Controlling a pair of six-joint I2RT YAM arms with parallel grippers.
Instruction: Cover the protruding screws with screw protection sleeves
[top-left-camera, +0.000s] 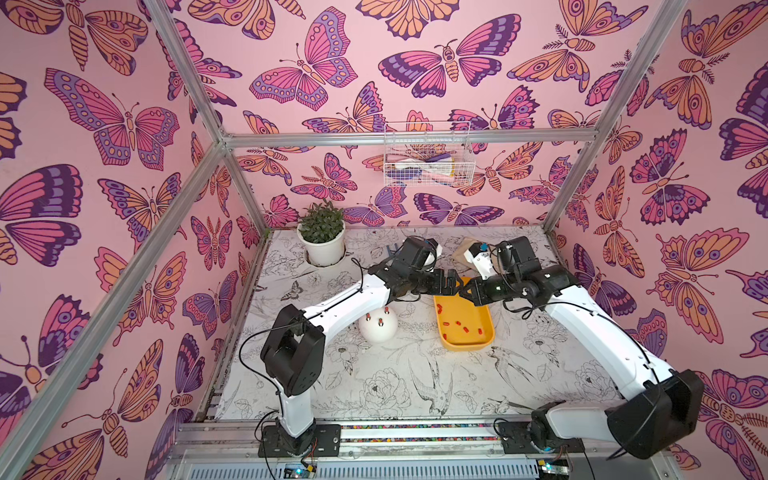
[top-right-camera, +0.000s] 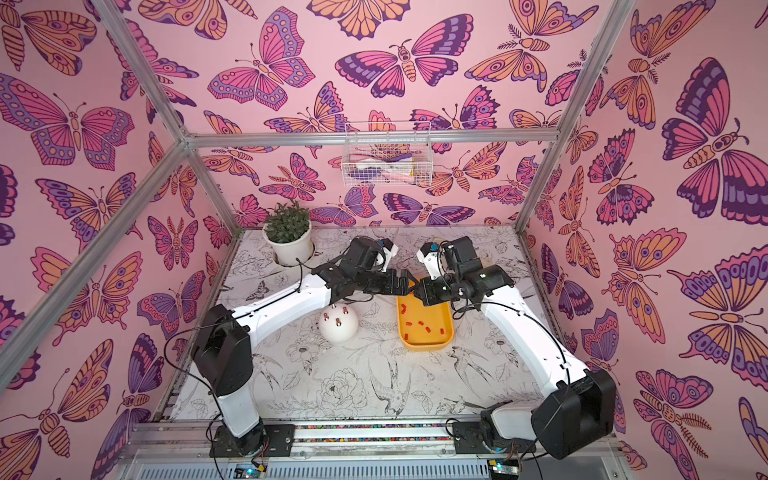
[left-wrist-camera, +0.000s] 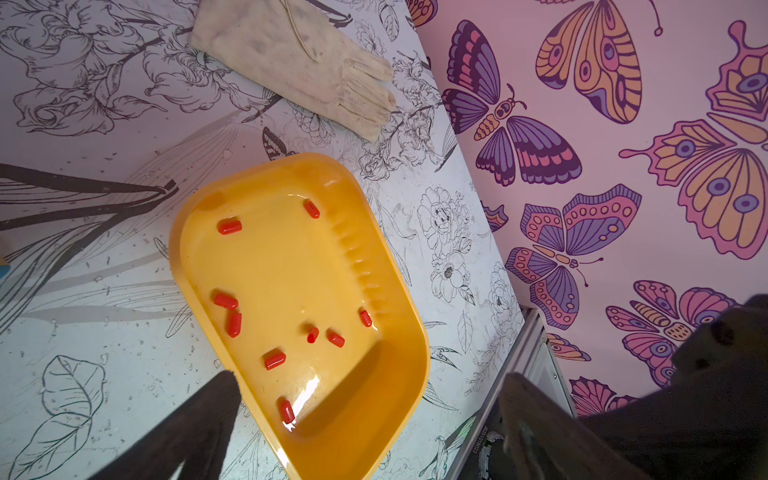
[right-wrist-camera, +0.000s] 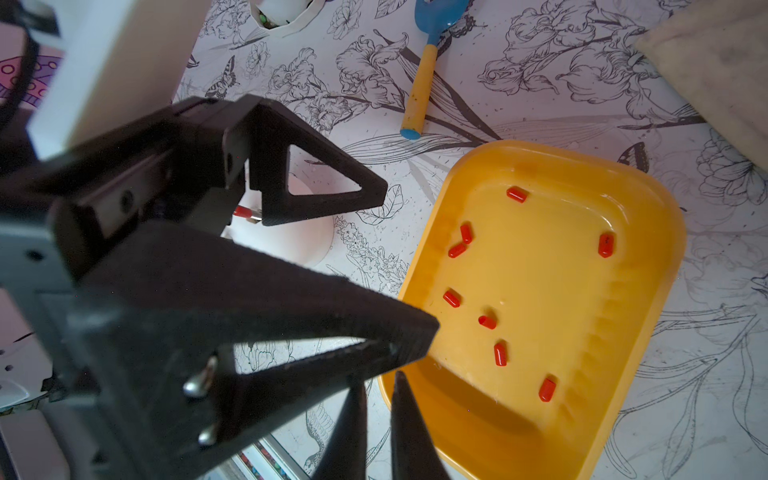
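Observation:
The white ball (top-left-camera: 377, 329) with protruding screws stands left of the yellow tray; red shows on several screws, and in the right wrist view a red sleeve (right-wrist-camera: 243, 212) tops a metal shaft. Several loose red sleeves (left-wrist-camera: 274, 360) lie in the yellow tray (left-wrist-camera: 400, 297); one of them (left-wrist-camera: 312, 335) stands on end. My left gripper is open above the tray with no sleeve visible between its widely spaced fingers. Facing it closely, my right gripper has a narrow gap between its fingers, with nothing seen in it. The left gripper hides much of the ball from the right wrist camera.
A beige glove (left-wrist-camera: 300, 60) lies behind the tray, and a blue-and-yellow trowel (right-wrist-camera: 421, 92) lies to its left. A potted plant (top-left-camera: 322, 232) stands at the back left. Close together, both grippers leave little room between them. The front table is clear.

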